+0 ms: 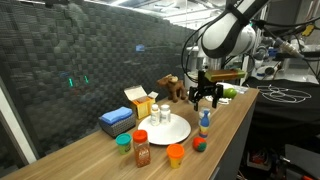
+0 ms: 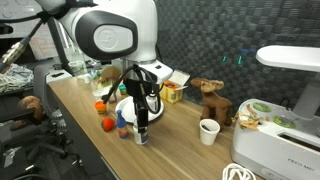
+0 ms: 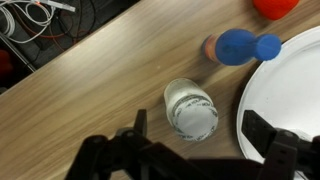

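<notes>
A small white bottle with a pale round lid (image 3: 191, 112) stands upright on the wooden table, seen from above in the wrist view. My open gripper is over it, with a dark finger on either side and visible gaps between. In exterior view 2 the gripper (image 2: 142, 119) points down at the white bottle (image 2: 140, 132). Beside it stands a blue bottle (image 3: 235, 47), partly hiding the white one in exterior view 1. Contact between fingers and bottle cannot be made out.
Close by are a white plate (image 1: 181, 133) with two white bottles (image 1: 160, 113) and a red ball (image 1: 199, 144). An orange cup (image 1: 176, 154), a red jar (image 1: 141, 151) and a teal cup (image 1: 124, 142) line the near side. A white mug (image 2: 209, 130) and a brown toy animal (image 2: 213, 100) stand apart.
</notes>
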